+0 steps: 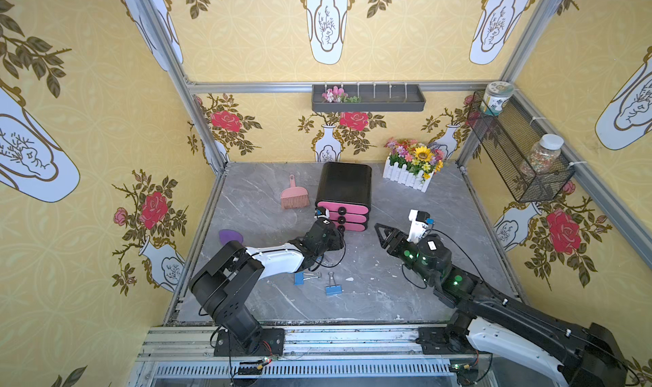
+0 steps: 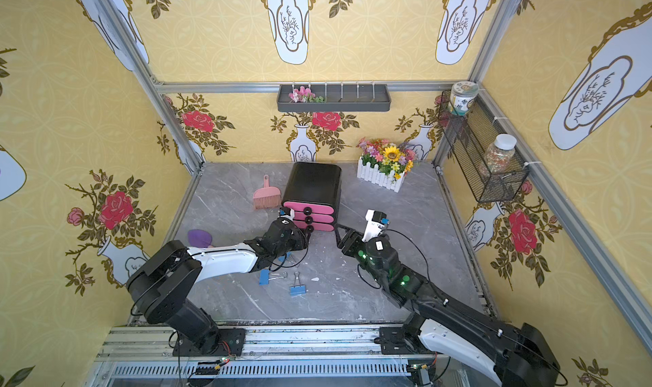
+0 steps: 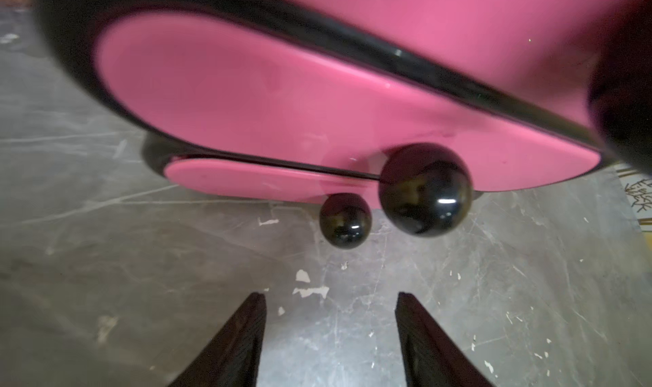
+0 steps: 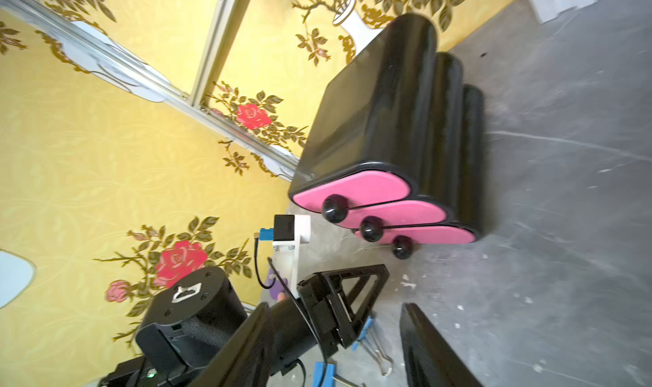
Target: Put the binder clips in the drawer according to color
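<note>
A black cabinet (image 1: 344,183) with three pink drawers, all closed, stands mid-table; each drawer has a round black knob. My left gripper is open just in front of the drawers, its fingers below the lower knobs (image 3: 424,190), with nothing between them. Off to the right of the cabinet, my right gripper (image 1: 382,235) stands open and empty; the drawers also show beyond its fingers (image 4: 434,349) in the right wrist view. Two blue binder clips (image 1: 333,290) lie on the table in front. A third clip (image 4: 364,332) is partly hidden by the left arm.
A pink brush (image 1: 294,197) lies left of the cabinet, and a purple scoop (image 1: 231,236) lies partly behind the left arm. At the back right sits a white flower box (image 1: 406,175). The table's right side is largely clear.
</note>
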